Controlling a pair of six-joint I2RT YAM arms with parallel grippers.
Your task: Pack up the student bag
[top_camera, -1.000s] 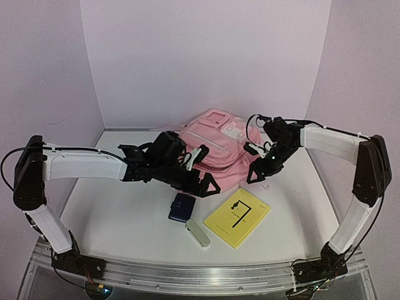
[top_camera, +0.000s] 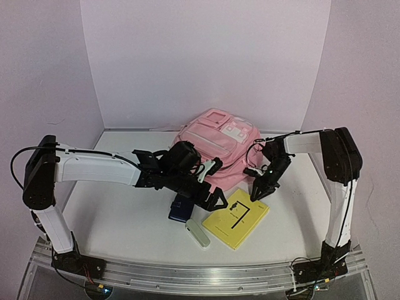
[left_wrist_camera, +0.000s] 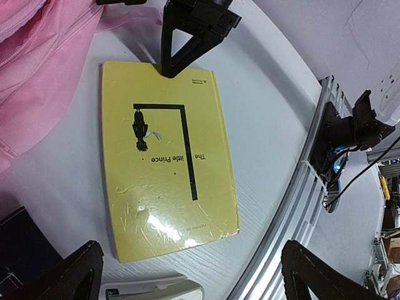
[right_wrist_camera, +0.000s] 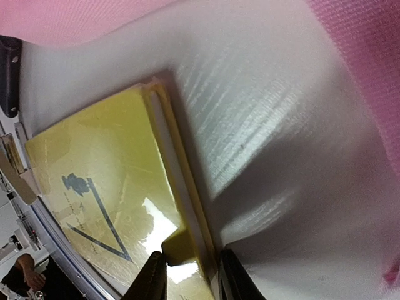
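The yellow book (top_camera: 236,219), its cover reading "The Little Prince", lies flat on the white table. At its far edge, my right gripper has its fingers set close together, one over the cover and the other just outside the edge. Whether they press on the book cannot be told. Wide open and empty, my left gripper (top_camera: 217,201) hangs over the near-left side of the book. Behind, the pink bag (top_camera: 219,134) rests against the back wall. A dark blue notebook-like item (top_camera: 181,207) and a pale, elongated case (top_camera: 198,233) lie left of the book.
The metal rail (top_camera: 187,275) runs along the table's front edge. Bare table shows at the left and right sides. Part of the bag's pink fabric (right_wrist_camera: 369,69) comes close to the right gripper.
My right gripper has come down from beside the bag to the book's far edge. The left gripper has shifted right and forward. Latest, the book has slid slightly left.
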